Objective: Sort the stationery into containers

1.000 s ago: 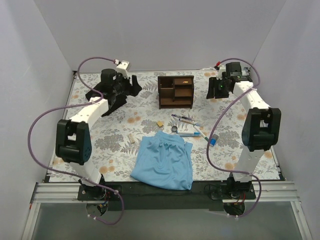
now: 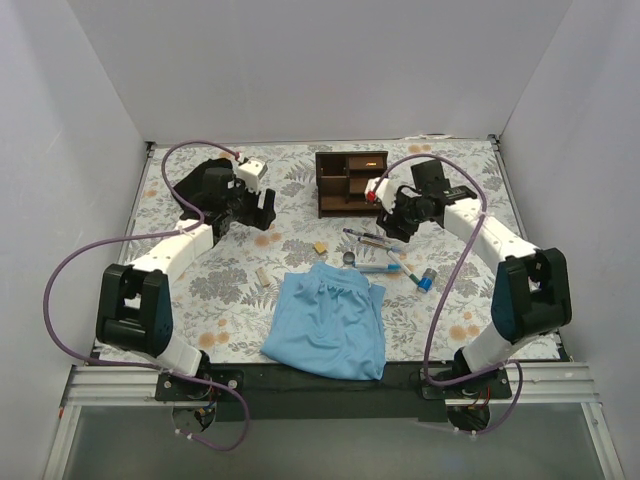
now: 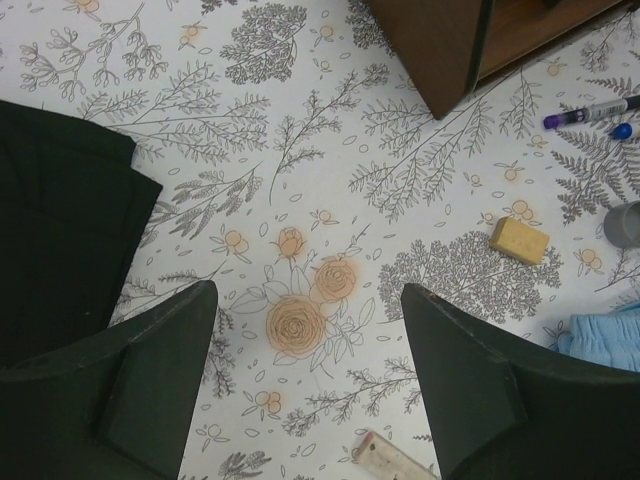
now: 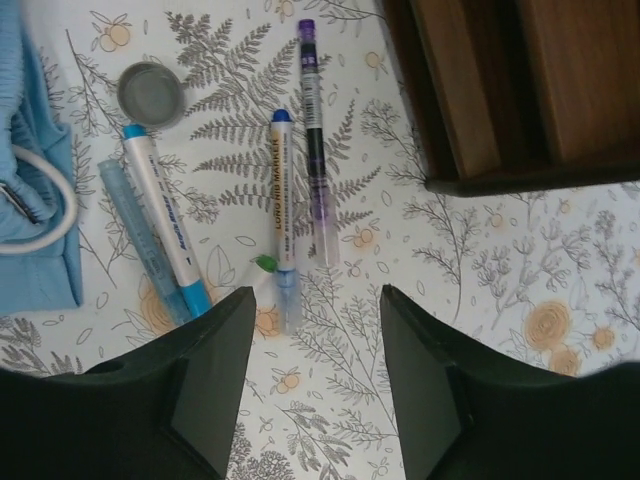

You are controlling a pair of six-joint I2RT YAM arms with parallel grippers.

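Note:
Two slim markers, one purple-capped (image 4: 314,140) and one blue-capped (image 4: 284,210), lie side by side near the brown wooden organizer (image 2: 351,207). To their left in the right wrist view are a white-and-blue marker (image 4: 165,215) and a translucent blue pen (image 4: 143,240). Above the table, close to the purple-capped and blue-capped markers, hangs my right gripper, its fingers apart and empty. My left gripper (image 2: 264,213) is also open, over bare cloth left of the organizer, with nothing between its fingers. A yellow eraser block (image 3: 519,241) rests below the organizer.
Folded light-blue shorts cover the front middle. A black cloth (image 2: 190,185) lies at the back left. A small grey cup (image 4: 150,94), a pale stick (image 2: 263,277) and a blue bottle (image 2: 427,281) are scattered about. The table's right side is mostly clear.
My right gripper has come leftward and forward from the right of the organizer to over the markers, lowering. The left gripper has shifted slightly forward. The objects have stayed put.

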